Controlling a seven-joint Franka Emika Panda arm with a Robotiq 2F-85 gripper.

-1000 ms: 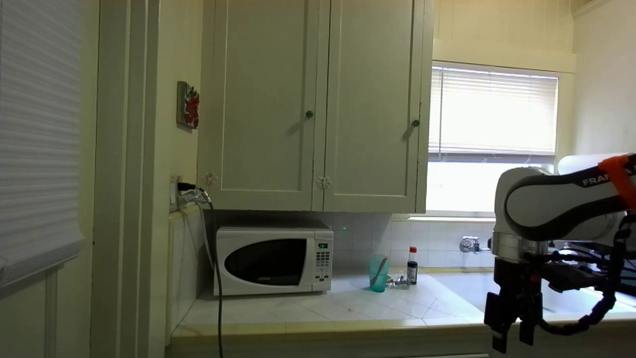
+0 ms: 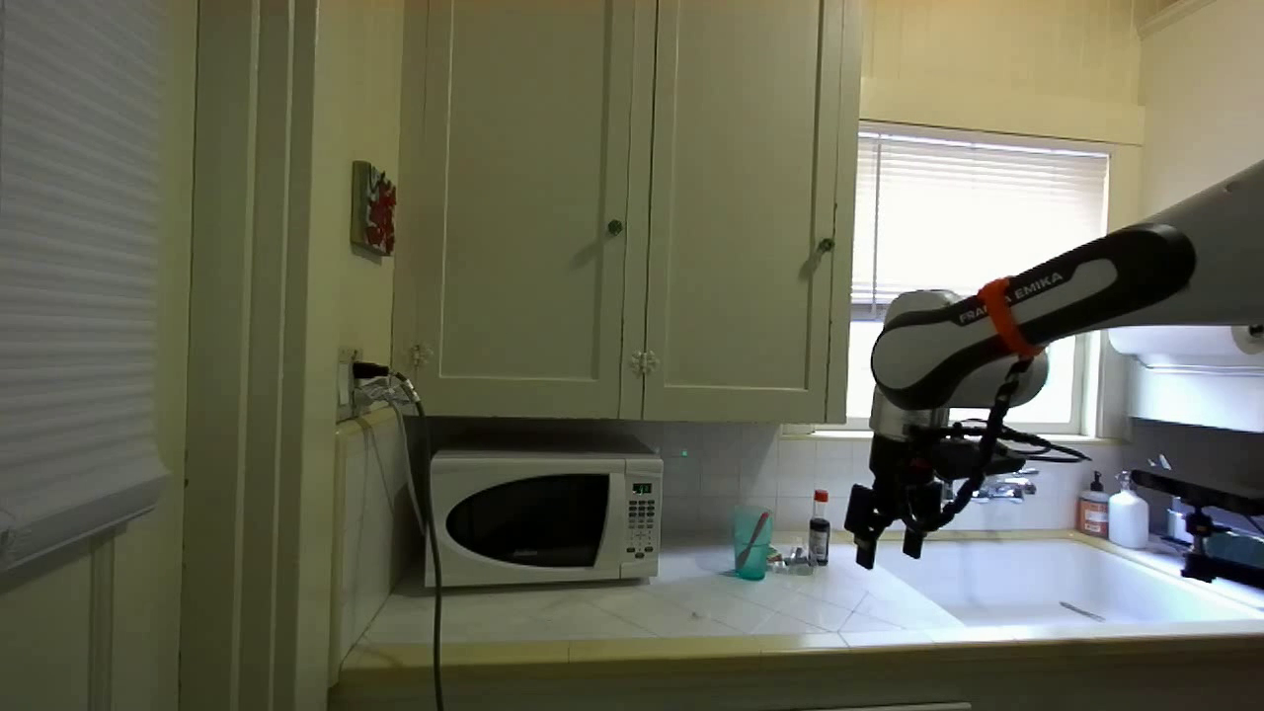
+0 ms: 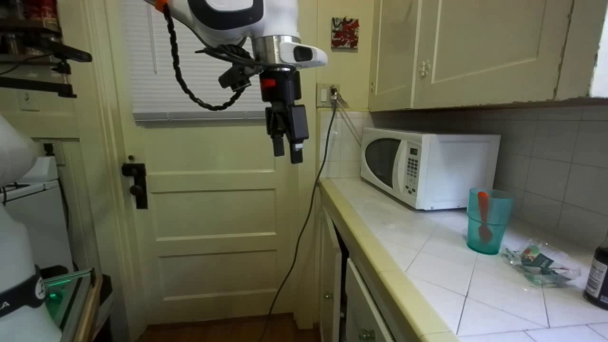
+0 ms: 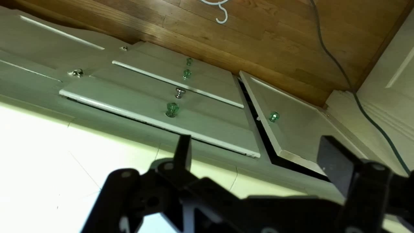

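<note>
My gripper [image 2: 890,555] hangs pointing down near the left end of the sink in exterior view 1, clear of the counter surface. In exterior view 2 the gripper [image 3: 288,153] shows in front of the door, left of the counter edge. The wrist view has its two fingers [image 4: 183,153] wide apart, with nothing between them, so it stands open. A teal cup [image 3: 489,228] with an orange-handled spoon [image 3: 483,213] in it stands on the tiled counter. Beside it lie a crumpled clear wrapper [image 3: 541,263] and a dark bottle [image 2: 820,529] with a red cap.
A white microwave [image 2: 542,513] sits at the counter's left end, under closed upper cabinets [image 2: 521,213]. One lower cabinet door [image 4: 295,116] is ajar. A dark cable [image 3: 308,219] hangs from the wall outlet. Counter tiles [image 2: 711,610] before the cup are clear.
In exterior view 1 my arm has moved left and up, away from the camera toward the counter and window. Cup, bottle and microwave stay in place.
</note>
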